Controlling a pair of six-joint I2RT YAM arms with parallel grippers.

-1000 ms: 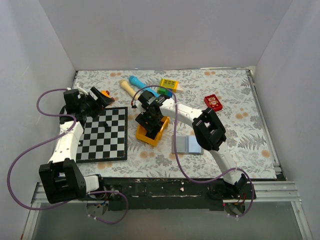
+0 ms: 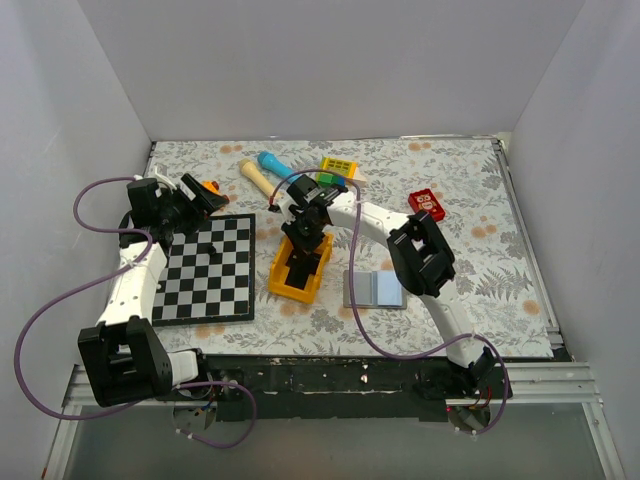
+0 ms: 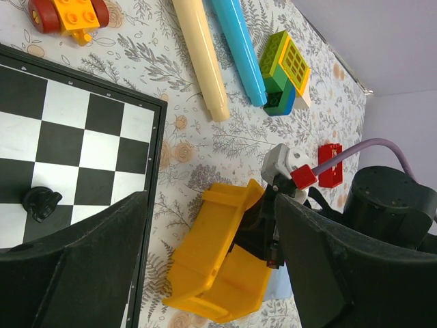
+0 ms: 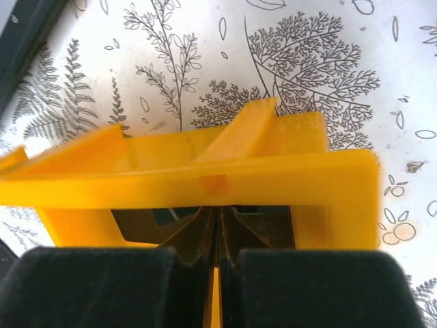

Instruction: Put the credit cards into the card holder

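A yellow open container stands right of the chessboard, with dark, flat pieces inside that may be cards. My right gripper is shut at its rim, with nothing visible between its fingertips. Part of the container's far side is hidden under the right arm in the top view. In the right wrist view, a dark flat surface shows behind the yellow rim. A grey-blue folded item, possibly the card holder, lies to the container's right. My left gripper is open and empty, above the chessboard's far edge.
The chessboard bears a small black piece. Behind are a beige stick, a blue stick, building blocks and a red box. Free table lies at the right.
The yellow container has turned and shifted slightly toward the front left. The right gripper has moved slightly right at its far side. Its fingers have closed over the dark, flat pieces in the container without catching any of them. The left arm has stayed put.
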